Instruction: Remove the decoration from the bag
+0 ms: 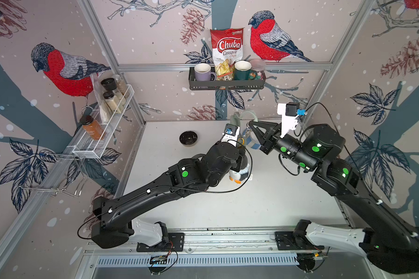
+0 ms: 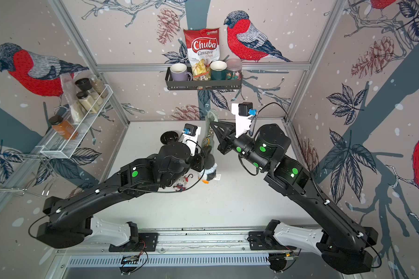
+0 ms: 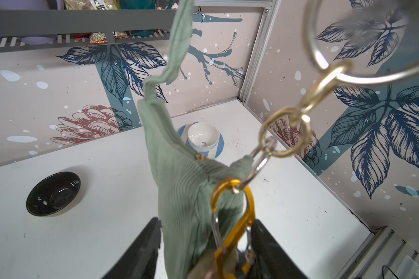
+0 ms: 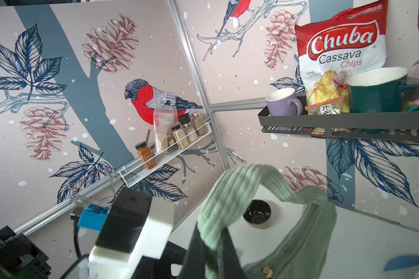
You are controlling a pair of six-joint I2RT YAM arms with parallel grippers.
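Observation:
A pale green ribbed bag [image 3: 177, 186] hangs by its handle, which my right gripper grips in its shut fingers. From rings near the top of the left wrist view hangs a chain with a gold carabiner [image 3: 232, 227]. My left gripper has its fingers apart, one on either side of the carabiner and the bag's lower part; contact cannot be made out. The penguin decoration [image 2: 210, 167] hangs below, beside the left gripper, and is partly covered by it in the top left view.
A second small toy [image 2: 180, 185] lies on the table behind the left arm. Out to the left on the table is a black bowl [image 1: 188, 138]. A white bowl [image 3: 203, 135] sits on a blue plate at the back. The front of the table is clear.

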